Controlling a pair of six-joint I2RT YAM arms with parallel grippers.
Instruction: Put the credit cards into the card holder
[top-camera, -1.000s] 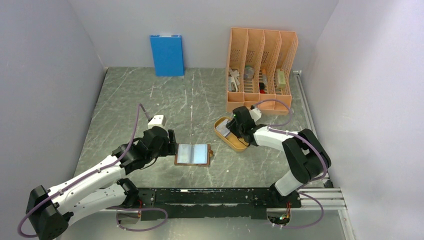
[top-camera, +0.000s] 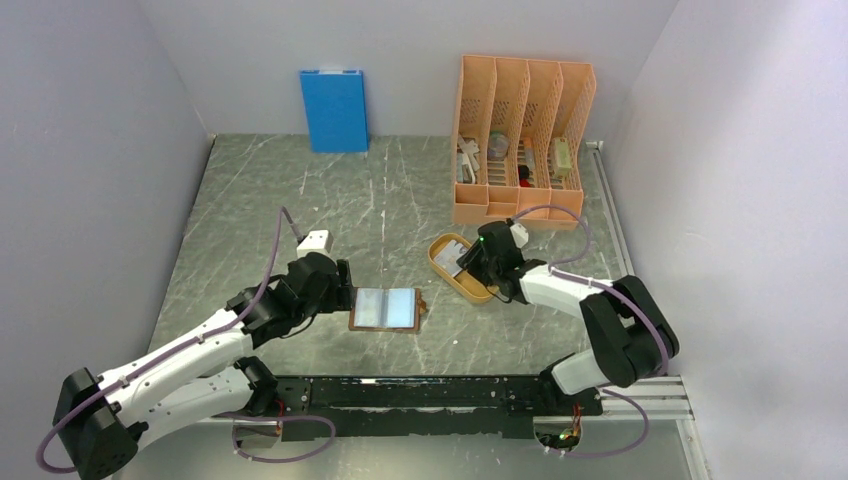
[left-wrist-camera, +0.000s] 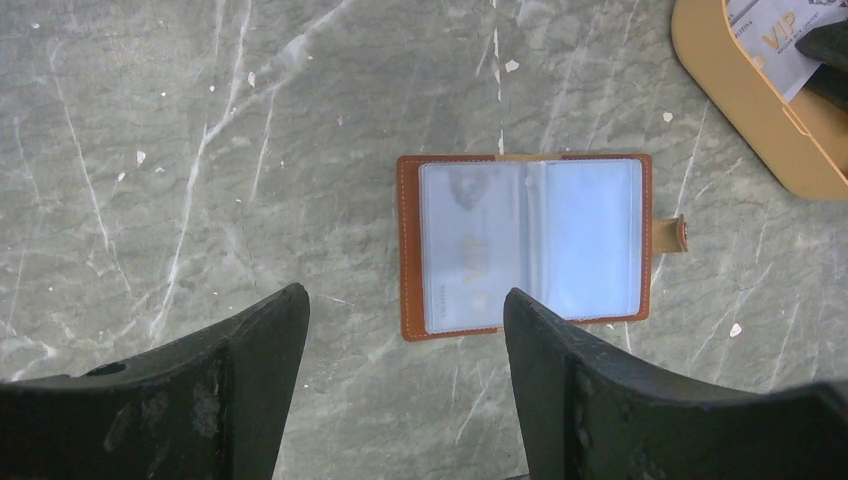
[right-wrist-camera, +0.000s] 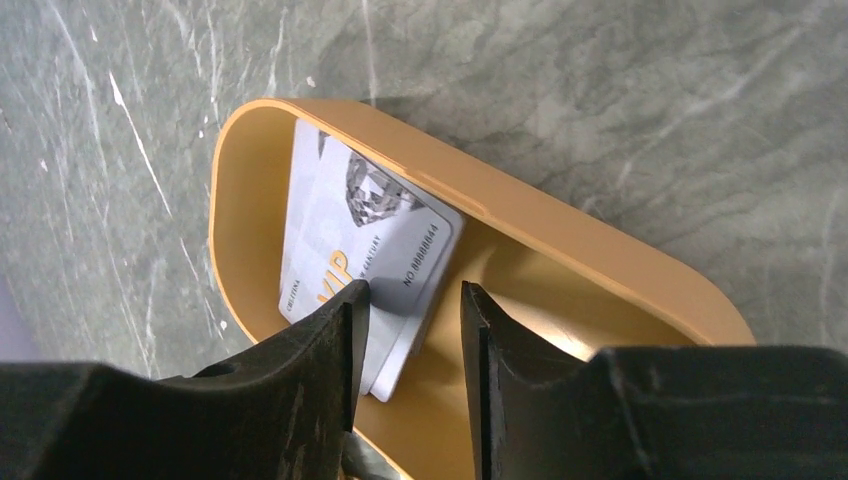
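An open brown card holder (left-wrist-camera: 410, 250) with clear sleeves lies flat on the table; a faint VIP card shows through its left sleeve. A tan box (right-wrist-camera: 590, 240) right of it holds stacked white VIP cards (right-wrist-camera: 370, 240) along one side. My right gripper reaches into this box, part open, one fingertip at the cards' face, the other over bare box floor. My left gripper stands open near the holder's left side, nothing between its fingers.
A peach organizer (top-camera: 517, 205) with assorted items stands at the back right, a blue panel (top-camera: 334, 110) at the back. The table's left and middle back are clear.
My right arm has shifted slightly toward the front and right, its gripper staying over the tan box. The left arm and the holder are unchanged.
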